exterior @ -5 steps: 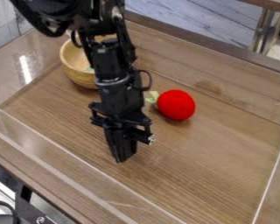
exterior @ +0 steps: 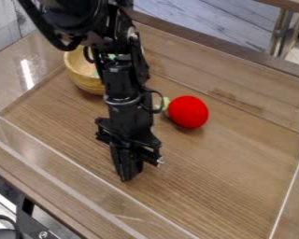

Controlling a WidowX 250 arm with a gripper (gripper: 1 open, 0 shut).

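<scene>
My gripper (exterior: 124, 168) is low over the front middle of the wooden table (exterior: 227, 187), its black fingers pointing down and shut, with nothing visible between them. Behind it and to the right sits a red ball (exterior: 189, 111), with a small green object (exterior: 166, 102) just left of it, partly hidden by the arm. A yellow bowl (exterior: 85, 70) stands at the back left, partly behind the arm.
The far right and front of the table are clear. The table's near left edge crosses the lower left corner, and a pale wooden ledge (exterior: 290, 9) shows at the top right.
My gripper has sunk a little lower toward the table. The ball and bowl have not visibly moved.
</scene>
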